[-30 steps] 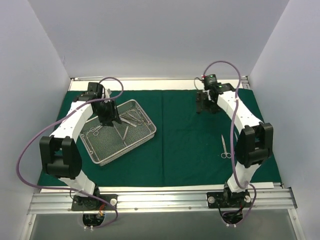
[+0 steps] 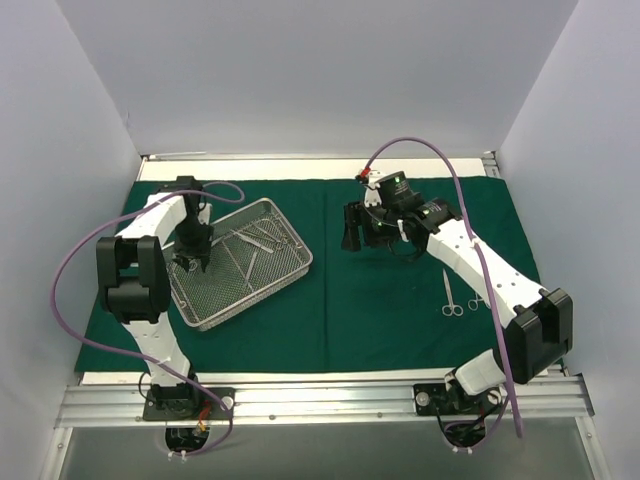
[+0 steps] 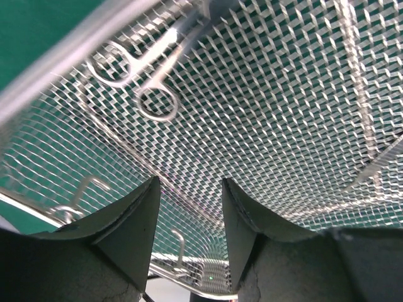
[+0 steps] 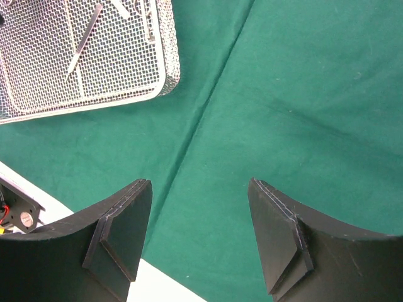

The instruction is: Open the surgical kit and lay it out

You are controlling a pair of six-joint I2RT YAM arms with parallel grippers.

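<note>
A wire mesh tray (image 2: 222, 302) on the left of the green cloth holds several metal instruments. My left gripper is over the tray's left part, its fingers apart and only mesh visible between them. Scissors (image 3: 158, 94) lie in the tray beyond its fingertips, both ring handles in sight. A slim instrument (image 2: 251, 267) and others lie toward the tray's middle and right. My right gripper stands open and empty over bare cloth, right of the tray. Two pairs of scissors, one of them ring-handled scissors (image 2: 450, 298), lie on the cloth at far right.
The green cloth (image 2: 375, 320) is bare from the tray's right side to the laid-out scissors. My right arm (image 2: 480, 260) reaches over the right side. Walls close in the back and both sides.
My left gripper has moved left and forward over the tray, above the scissors there. My right arm has swung left from the back right.
</note>
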